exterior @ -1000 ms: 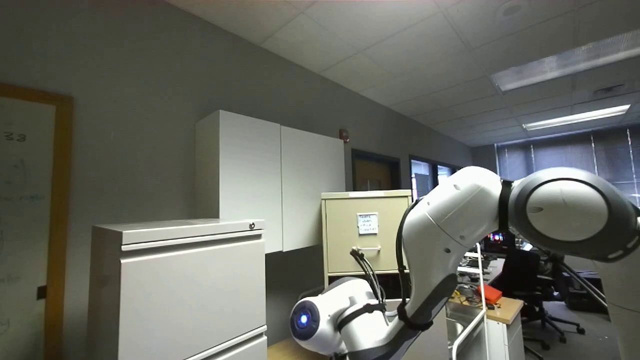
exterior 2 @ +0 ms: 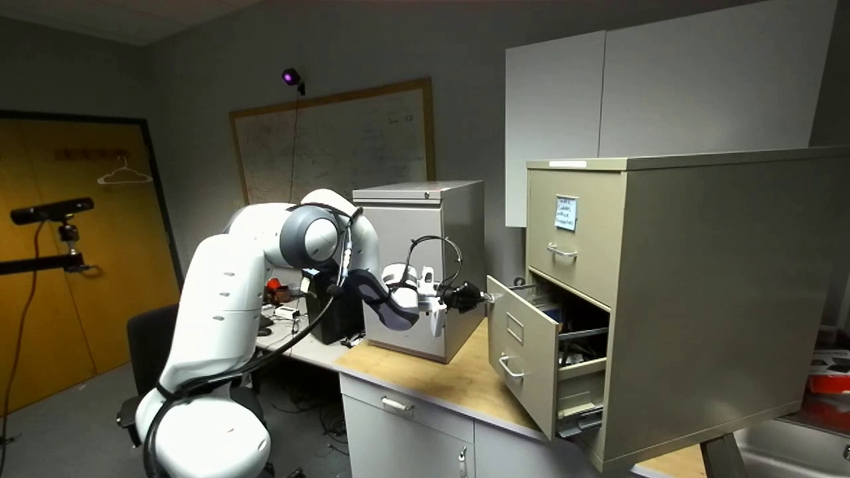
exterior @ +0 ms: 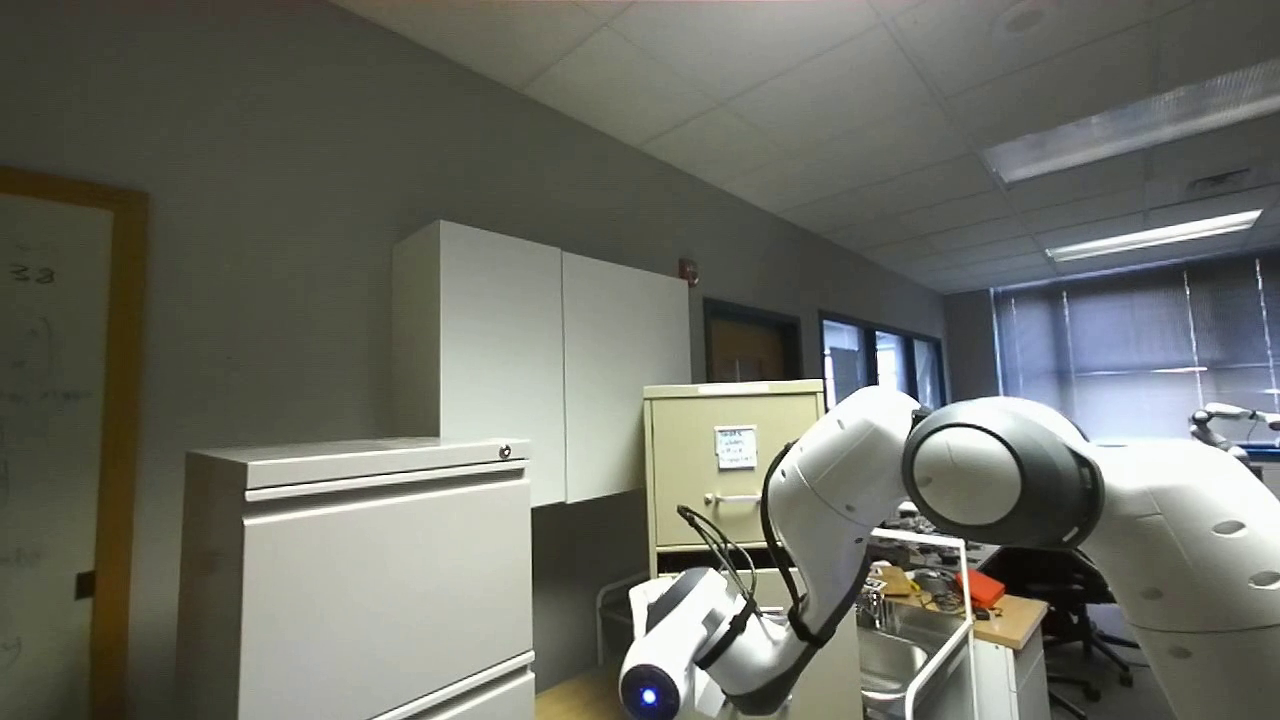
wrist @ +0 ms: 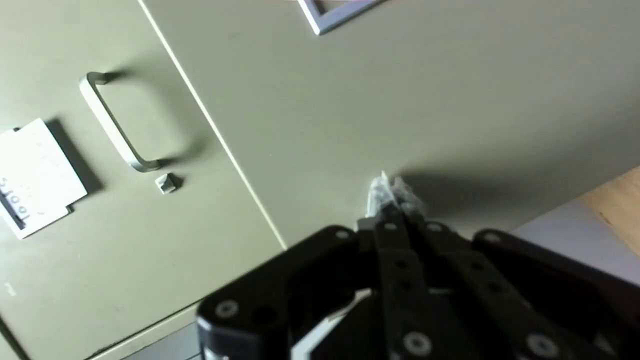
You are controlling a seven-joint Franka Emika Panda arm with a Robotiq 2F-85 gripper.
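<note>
A beige filing cabinet (exterior 2: 701,303) stands on the wooden counter, its lower drawer (exterior 2: 519,338) pulled partway out and its upper drawer (exterior 2: 578,215) closed. My gripper (exterior 2: 484,298) is at the upper left part of the lower drawer's front, very near or touching it. In the wrist view the fingers (wrist: 384,195), with pale, translucent tips, are shut together, and nothing shows between them. The drawer front fills much of that view, and a shadow lies beside the tips. The lower drawer's handle (exterior 2: 510,367) is below and to the right of my gripper in exterior view 2.
A grey cabinet (exterior 2: 402,271) stands on the counter (exterior 2: 446,370) close behind my wrist. White wall cupboards (exterior 2: 669,91) hang above. Various items (exterior 2: 586,346) lie inside the open drawer. A sink (exterior: 888,660) is beyond the beige cabinet in exterior view 1.
In exterior view 1 the arm has extended away from the camera, towards the beige cabinet, and its wrist has shifted right and lower. Whether the drawer has moved, I cannot tell.
</note>
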